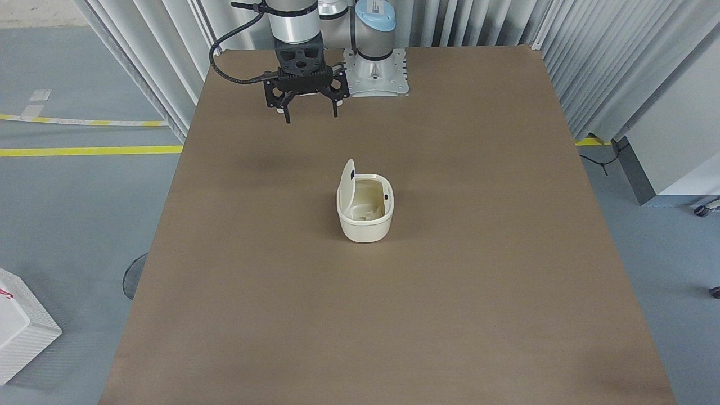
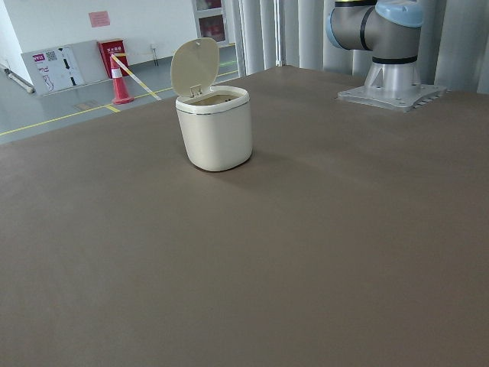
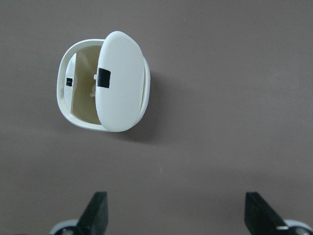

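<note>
A small white bin point(image 1: 364, 226) stands upright on the brown table point(image 1: 472, 283), its lid point(image 2: 194, 65) raised. The left view shows it from the side, the wrist view from above with its dark-marked lid point(image 3: 122, 88). My gripper point(image 1: 311, 116) hangs over the back of the table, behind the bin and apart from it. In the wrist view its two fingers are wide apart at the bottom edge, open, with only bare table between them. The gripper is out of frame in the left view.
The robot base point(image 1: 378, 81) sits at the table's back edge against pleated curtains point(image 1: 607, 61). The rest of the tabletop is clear. A white box point(image 1: 20, 331) lies off the table at the left.
</note>
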